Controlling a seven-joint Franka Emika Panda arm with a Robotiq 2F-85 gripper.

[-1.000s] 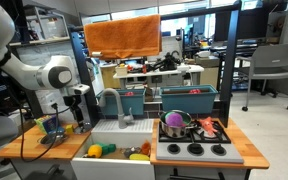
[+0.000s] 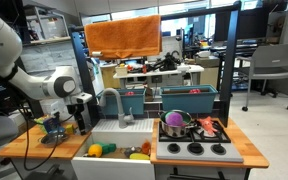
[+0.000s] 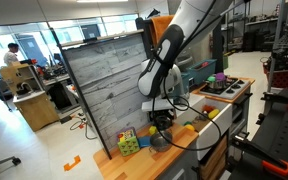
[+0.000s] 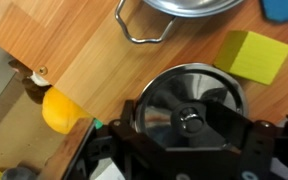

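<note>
A round metal lid [image 4: 160, 98] with a dark knob [image 4: 190, 122] lies on the wooden counter, directly under my gripper in the wrist view. The dark fingers stand apart on either side of the knob, and I see no clear grip on it. Part of the lid is hidden behind them. Beyond the lid sits a metal pot [image 4: 194, 5] with a wire handle, cut off by the frame's top edge. In exterior view 2 the gripper [image 3: 160, 118] is low over the counter, behind the pot [image 3: 162, 143].
Close beside the lid is a yellow block [image 4: 252, 57]. The sink [image 2: 114, 135] borders this counter, with colourful toy food in it. A tall faucet [image 2: 119, 105] rises behind the sink. On the stove [image 2: 197, 150] stands another pot [image 2: 176, 121].
The arm has come slightly lower and shifted a little to the right over the left counter. The sink and stove look unchanged.
</note>
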